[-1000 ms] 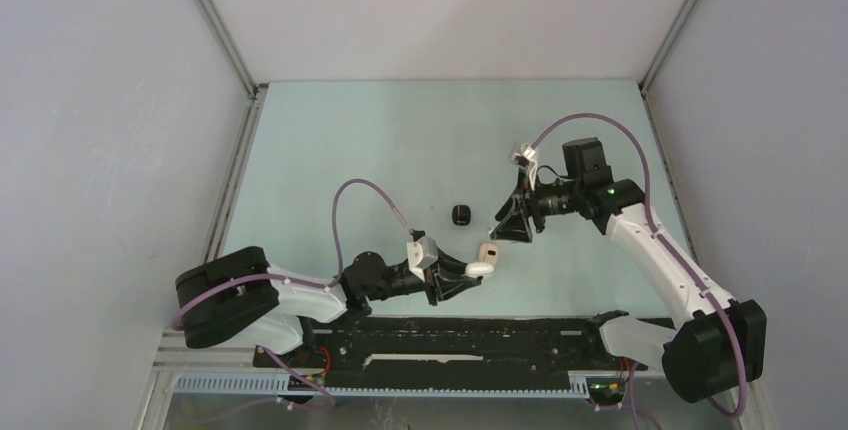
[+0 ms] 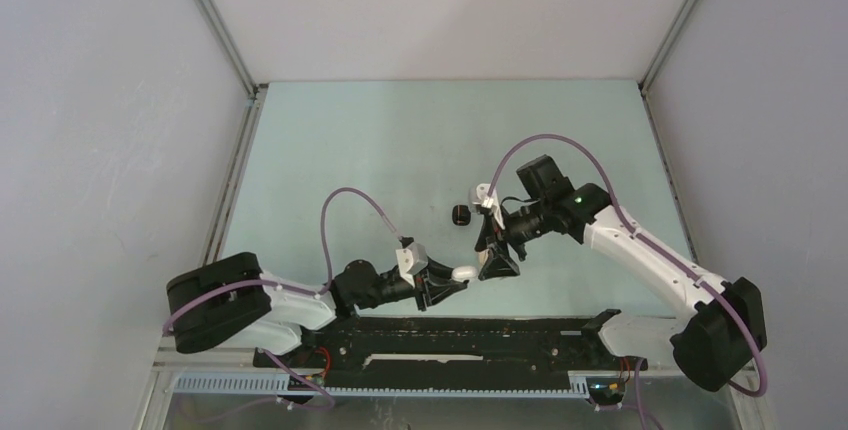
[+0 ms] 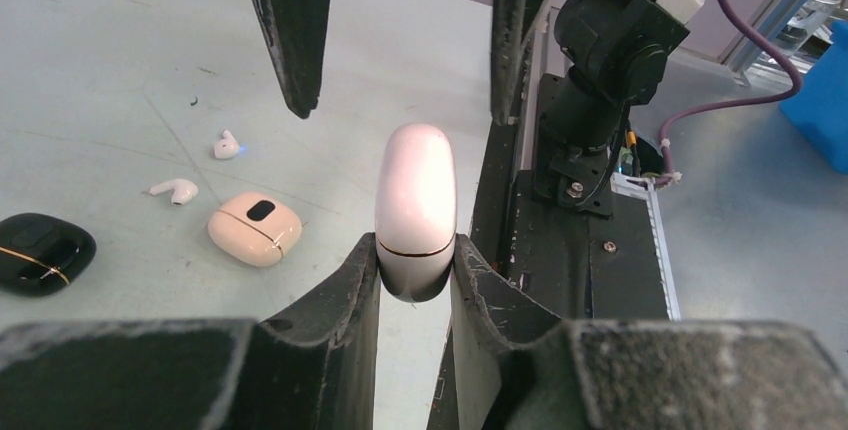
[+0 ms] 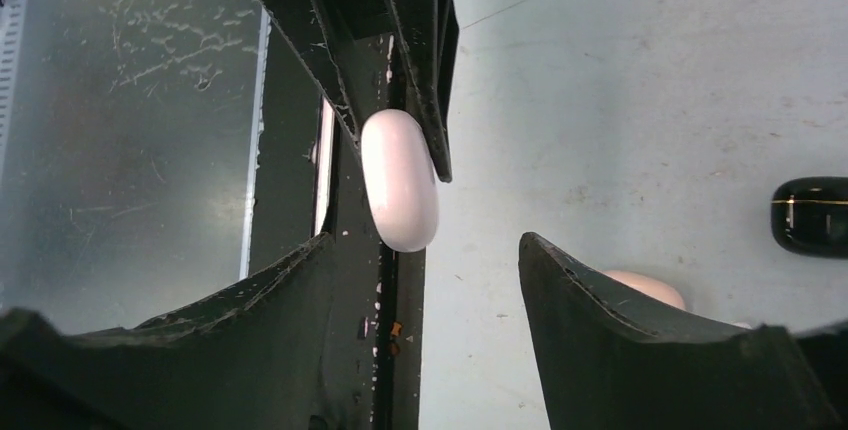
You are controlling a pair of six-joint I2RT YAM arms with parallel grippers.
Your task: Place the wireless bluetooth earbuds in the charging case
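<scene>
A white charging case (image 3: 415, 190) with a thin seam line, its lid shut, is pinched at its lower end between the fingertips of my left gripper. In the right wrist view the same white case (image 4: 400, 180) hangs between the fingers of my right gripper, farther out than its fingertips and apart from them. That gripper is open and empty, its fingers (image 3: 290, 30) above the case in the left wrist view. Two white earbuds lie loose on the table: one earbud (image 3: 174, 190) on its side, another earbud (image 3: 228, 145) farther back with a faint blue glow.
A pinkish case (image 3: 255, 228) with a black oval mark lies near the earbuds. Left of it sits a glossy black case (image 3: 48, 253). The rear of the table (image 2: 340, 140) is clear. A dark rail (image 2: 450, 348) runs along the front edge.
My right gripper has swung left and forward, close to the held white case, and now covers the pinkish case from above. Earlier, my left gripper shifted slightly left with its case.
</scene>
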